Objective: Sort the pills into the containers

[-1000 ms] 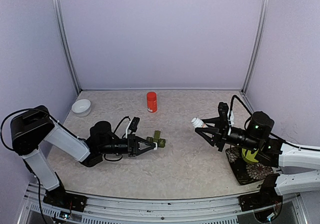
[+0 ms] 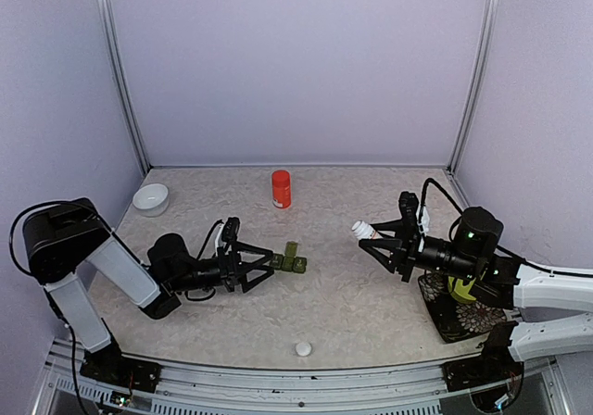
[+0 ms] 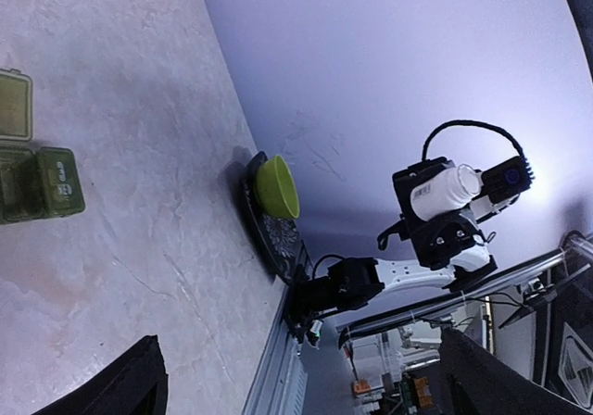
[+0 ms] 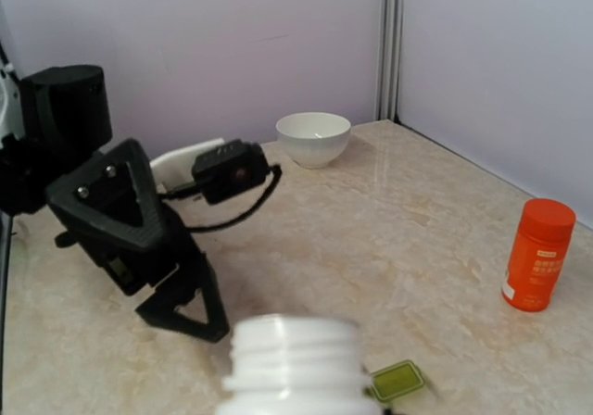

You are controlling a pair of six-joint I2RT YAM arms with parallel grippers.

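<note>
My right gripper [image 2: 380, 245] is shut on a white pill bottle [image 2: 363, 230], held tilted in the air; its uncapped threaded neck [image 4: 292, 359] fills the bottom of the right wrist view. My left gripper [image 2: 266, 267] is open and empty, beside the small green pill box [image 2: 298, 265] with its lid raised [image 3: 11, 105]. A small white round piece [image 2: 303, 348], apparently a cap, lies alone near the front edge of the table.
A red bottle [image 2: 281, 189] stands at the back middle, a white bowl [image 2: 150, 199] at back left. At right, a dark patterned tray [image 2: 443, 318] holds a green bowl [image 3: 276, 185]. The middle table is mostly clear.
My left gripper has opened and drawn back slightly. The white piece that was at its fingertips now lies near the front edge. The right arm has barely moved.
</note>
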